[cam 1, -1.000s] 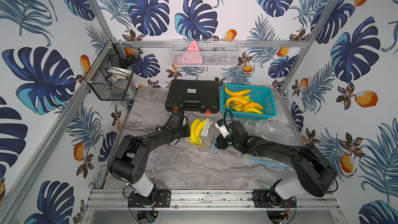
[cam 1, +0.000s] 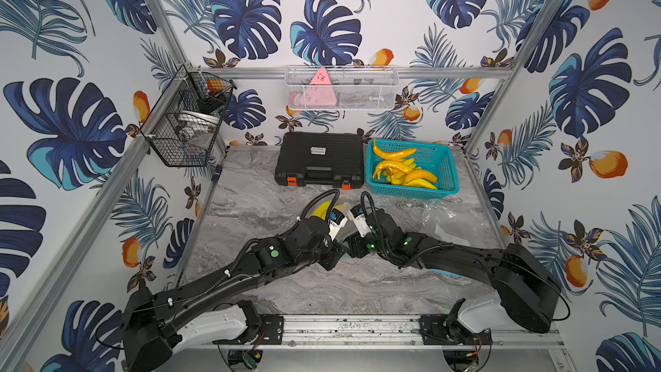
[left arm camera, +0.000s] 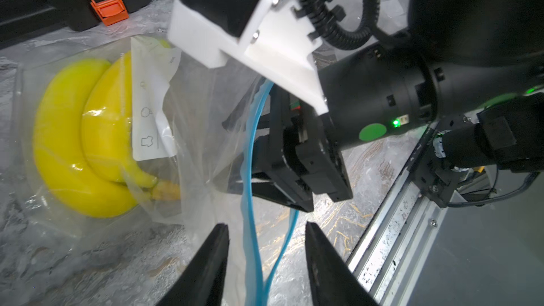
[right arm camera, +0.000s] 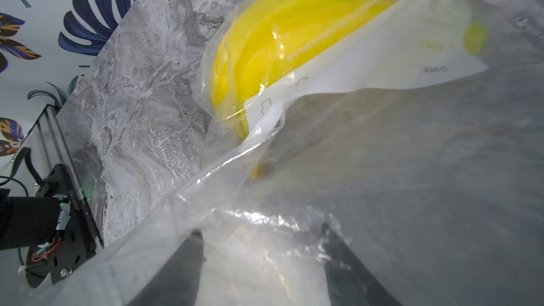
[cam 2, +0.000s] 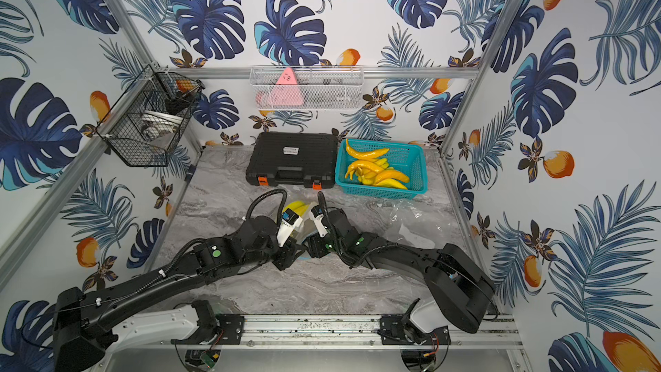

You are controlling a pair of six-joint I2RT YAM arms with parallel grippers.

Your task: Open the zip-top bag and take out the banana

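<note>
The clear zip bag (right arm camera: 294, 56) with yellow bananas (left arm camera: 73, 136) and a white paper inside lies on the counter; its blue zip strip (left arm camera: 247, 192) runs toward me. My left gripper is part open, its fingers either side of the blue strip at the bag's opening. My right gripper is under or behind the clear plastic in its wrist view, fingers apart. In the left wrist view it sits beside the blue strip, partly hidden by plastic. Both grippers are close together at the middle of the counter.
A black case (cam 1: 319, 151) and a teal basket (cam 1: 440, 172) of bananas stand at the back. More clear plastic (cam 2: 413, 224) lies at the right. The left part of the counter is bare.
My left arm has swung right and forward from beside the bananas to the bag's opening next to my right gripper, which has shifted slightly left.
</note>
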